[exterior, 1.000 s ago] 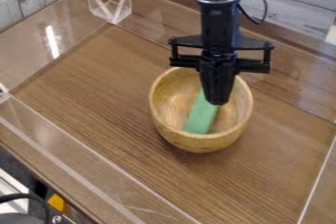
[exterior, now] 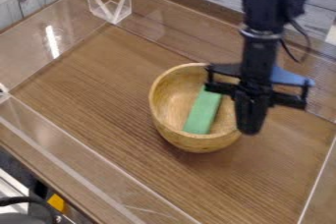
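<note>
A light wooden bowl (exterior: 171, 120) sits on the wooden table with a green block (exterior: 202, 112) lying inside it. The dark robot gripper (exterior: 252, 110) hangs over the right side of the bowl, somewhat blurred, covering part of the rim. Its fingertips are not clear enough to show anything between them.
A clear plastic holder (exterior: 110, 7) stands at the back left. The table (exterior: 85, 100) is open to the left and in front of the bowl. A wall or raised edge runs along the back left.
The arm has moved to the right and slightly down from the middle of the bowl, blurred by motion. The bowl and green block look about the same.
</note>
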